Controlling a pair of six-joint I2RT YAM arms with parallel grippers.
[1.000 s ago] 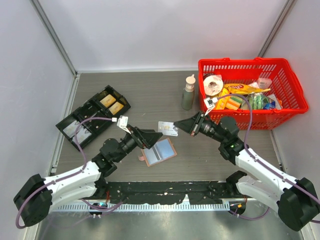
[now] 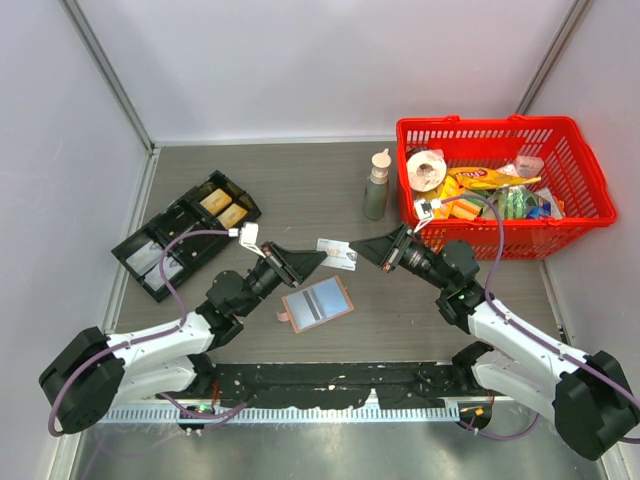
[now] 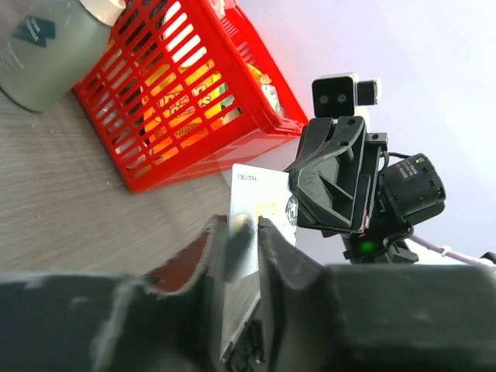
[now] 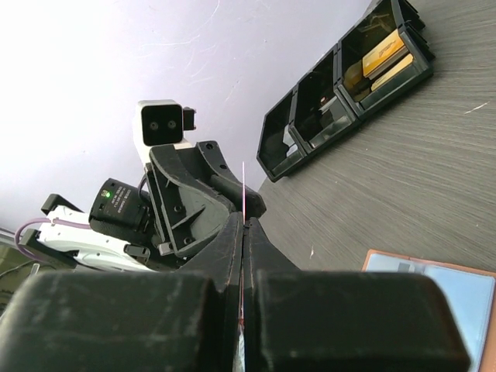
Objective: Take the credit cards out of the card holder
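Observation:
A white card (image 2: 338, 254) is held up above the table between the two grippers. My right gripper (image 2: 357, 249) is shut on its right edge; in the right wrist view the card (image 4: 243, 186) appears edge-on, as a thin line. From the other side, my left gripper (image 2: 322, 258) reaches the card's left edge. Its fingers are partly open, with the card (image 3: 263, 186) showing in the gap between the fingertips in the left wrist view; whether they touch it I cannot tell. Below, the brown-edged card holder (image 2: 318, 303) lies flat and open on the table.
At the back right stands a red basket (image 2: 560, 240) full of packages, a green-grey bottle (image 2: 376, 190) beside it. A black compartment tray (image 2: 165, 222) occupies the left. Between bottle and tray the table (image 2: 290, 190) is clear.
My left gripper has risen slightly and turned, closing on the card's left edge from the lower left. The card and right gripper have barely shifted; the holder has stayed put.

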